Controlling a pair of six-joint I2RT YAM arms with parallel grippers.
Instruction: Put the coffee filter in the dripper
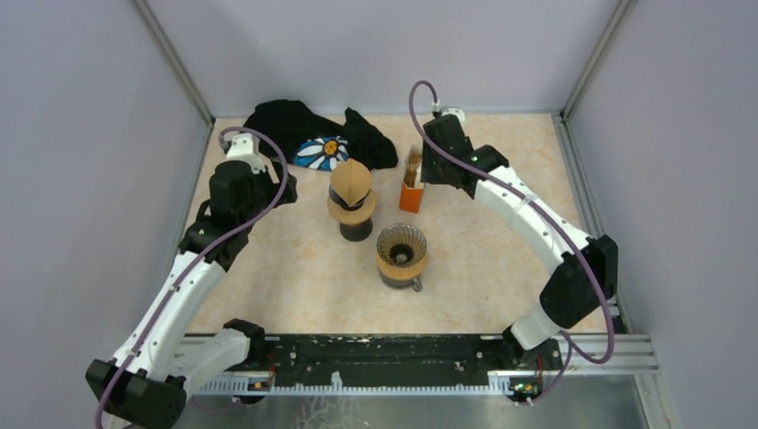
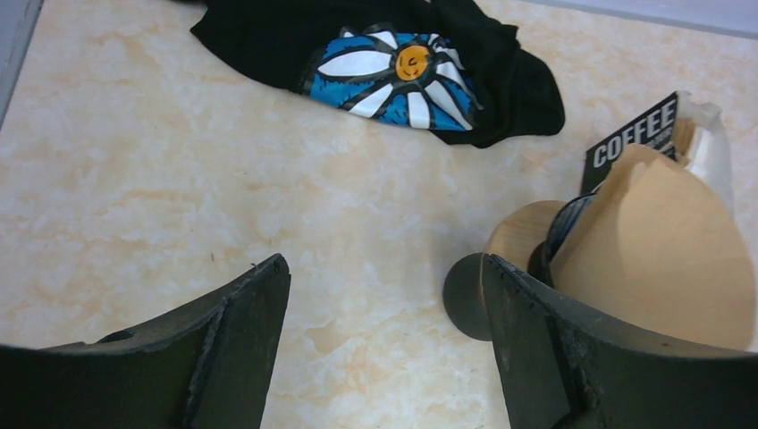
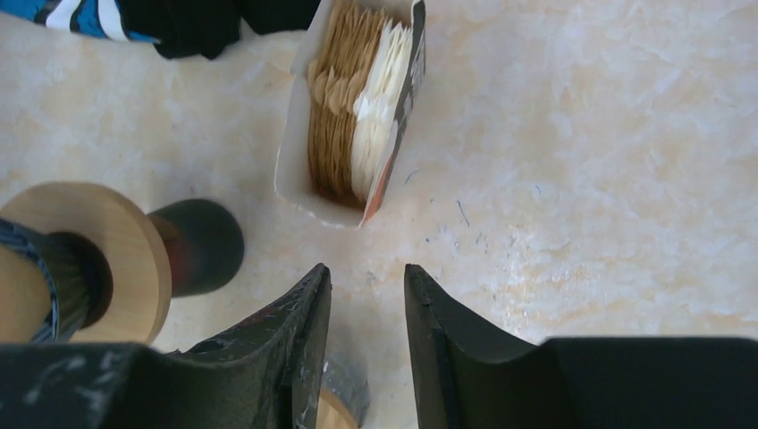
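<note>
A brown paper filter (image 1: 350,180) stands upright in a dark dripper (image 1: 347,202) with a wooden collar (image 1: 366,210), left of centre. In the left wrist view this filter (image 2: 666,259) fills the right side, partly behind a finger. Lower down stands a ribbed glass dripper (image 1: 402,243) with a wooden band; its inside looks empty of paper. Well left of the filter, my left gripper is open, nothing between its fingers. My right gripper is part open and empty, over the table by the box of filters (image 3: 353,116).
The orange filter box (image 1: 410,198) holds brown and white filters upright. A black cloth (image 1: 299,121) with a flower print lies at the back left. Bare table (image 1: 501,259) stretches along the right and at the front left.
</note>
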